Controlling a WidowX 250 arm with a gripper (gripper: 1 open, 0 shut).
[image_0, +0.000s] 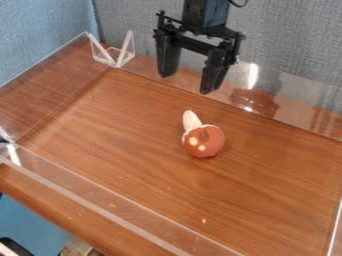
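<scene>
My black gripper (190, 63) hangs over the back of the wooden board, its two fingers wide apart and nothing between them. Below it and slightly right, a red round toy (206, 144) with pale spots lies on the board, a white elongated piece reaching up from its top left.
A clear plastic corner bracket stands at the back left. Clear low walls edge the wooden board (134, 170); a grey padded wall (294, 60) is behind and a blue one at left. The board around the toy is clear.
</scene>
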